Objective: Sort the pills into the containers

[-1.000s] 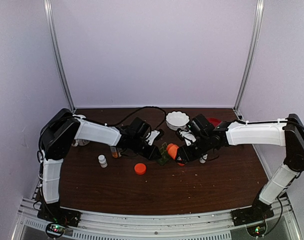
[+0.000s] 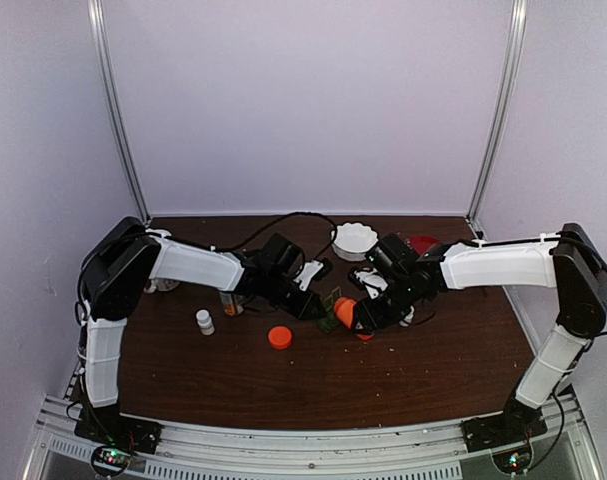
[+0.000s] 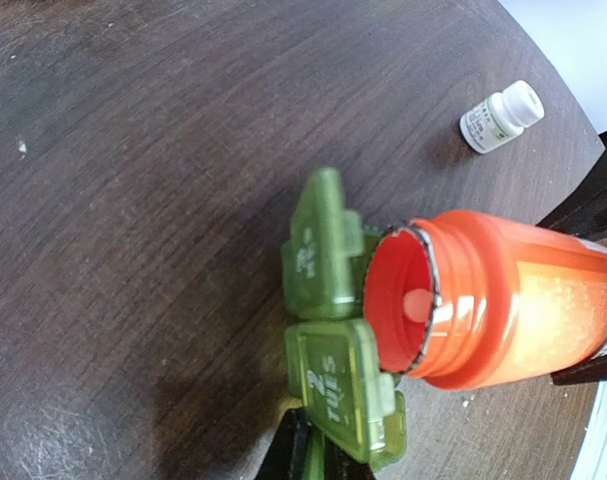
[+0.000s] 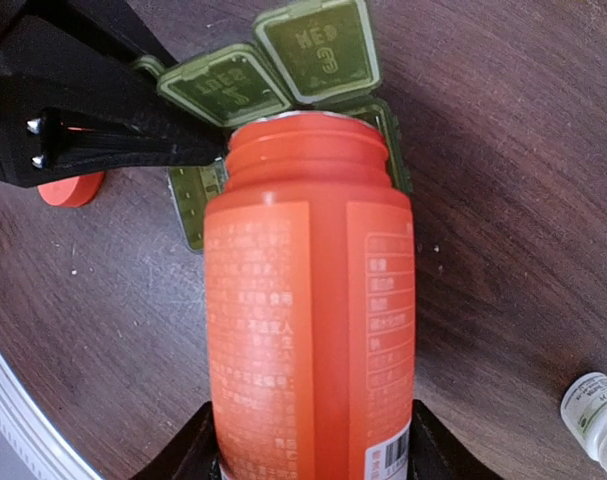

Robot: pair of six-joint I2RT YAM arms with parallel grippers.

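Note:
My left gripper (image 2: 318, 310) is shut on one end of a green pill box (image 3: 333, 380), whose lids marked TUES and WED stand raised in the left wrist view. In my right gripper (image 2: 357, 318), shut around its body, an orange bottle (image 3: 523, 295) lies tilted with its uncapped mouth at the box's compartments. One pale pill (image 3: 417, 305) shows inside the mouth. From the right wrist view, the bottle (image 4: 308, 320) covers much of the box (image 4: 318, 50), so the contents of its compartments are largely hidden.
An orange cap (image 2: 280, 338) lies on the table left of the box. White bottles stand at left (image 2: 205, 321) and close by the right gripper. Behind the arms are a white bowl (image 2: 354, 238) and a red one (image 2: 423, 243). The front table is mostly clear.
The right arm has shifted slightly, and the orange bottle's tilt looks a little different over the green box. My left arm has stayed in place.

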